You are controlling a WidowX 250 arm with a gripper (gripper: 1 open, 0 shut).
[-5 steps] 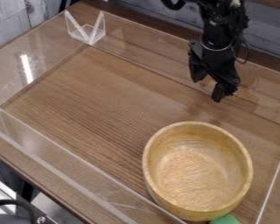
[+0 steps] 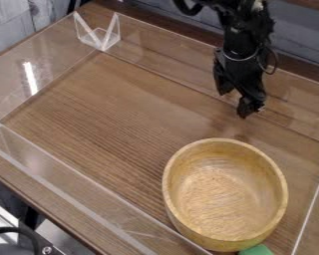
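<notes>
My black gripper (image 2: pixel 234 92) hangs over the back right of the wooden table, its fingertips low near the surface and apart, open. Whether anything small lies between them is too dark to tell. A large yellow bowl (image 2: pixel 223 194) stands at the front right of the table, in front of the gripper.
A clear wire or plastic holder (image 2: pixel 99 30) sits at the back left. A green object (image 2: pixel 255 249) is partly visible in front of the bowl's lower right edge. The middle and left of the table are otherwise bare, with transparent edging along the sides.
The gripper has shifted very slightly; the bowl and the rest look the same.
</notes>
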